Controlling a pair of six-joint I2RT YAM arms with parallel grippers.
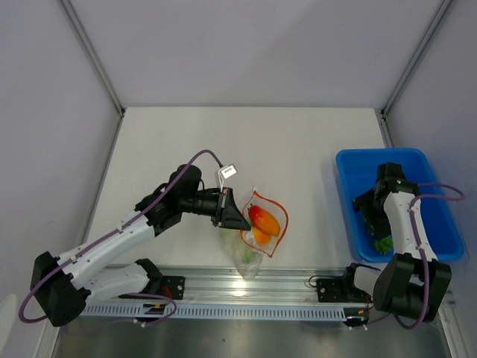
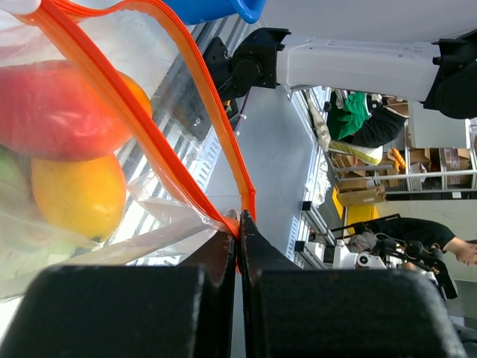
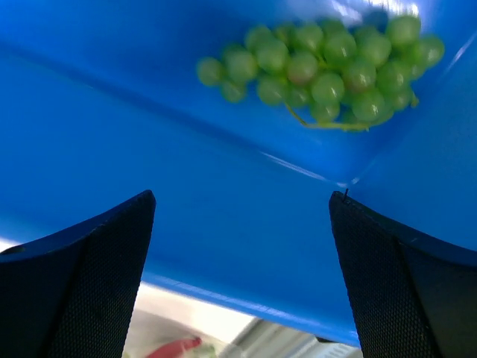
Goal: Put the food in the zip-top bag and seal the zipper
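A clear bag with an orange zip edge (image 2: 190,56) lies at the table's front with its mouth held wide. Inside it are a red mango-like fruit (image 2: 63,110) and a yellow-orange fruit (image 2: 78,195); something green shows behind the film. My left gripper is shut on the bag's orange edge at one corner of the mouth. Green grapes (image 3: 320,67) rest on the floor of the blue bin (image 1: 349,168). Over that bin hangs my right gripper, its fingers wide apart and empty, with the grapes beyond the fingertips.
The bin's walls stand close around my right gripper. Bare white table (image 1: 246,145) stretches behind the bag and between it and the bin. A metal rail (image 1: 246,309) runs along the front edge.
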